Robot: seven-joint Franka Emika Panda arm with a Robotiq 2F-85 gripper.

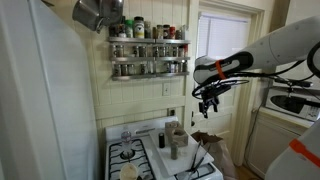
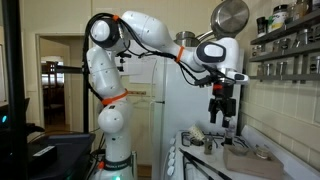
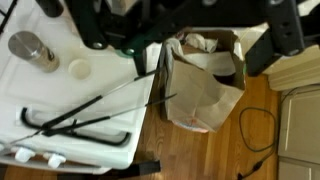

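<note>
My gripper [image 1: 208, 107] hangs in the air above the right end of the white stove top [image 1: 150, 172], clear of everything below. The wrist view has its two dark fingers spread wide, with nothing held between them. Beneath the gripper stands a brown paper bag [image 3: 202, 95] on the wooden floor, beside the white surface. Black-handled tongs or a similar long tool [image 3: 95, 103] lies across that surface's edge. A steel-topped shaker [image 3: 33, 50] stands at the far left of that view. In exterior view 2 the gripper [image 2: 218, 104] points straight down.
A brown box [image 2: 253, 163] rests at the back of the stove. Spice shelves [image 1: 150, 60] line the wall, and pans [image 2: 229, 18] hang high up. A microwave [image 1: 292, 102] stands to the right. Open air surrounds the gripper.
</note>
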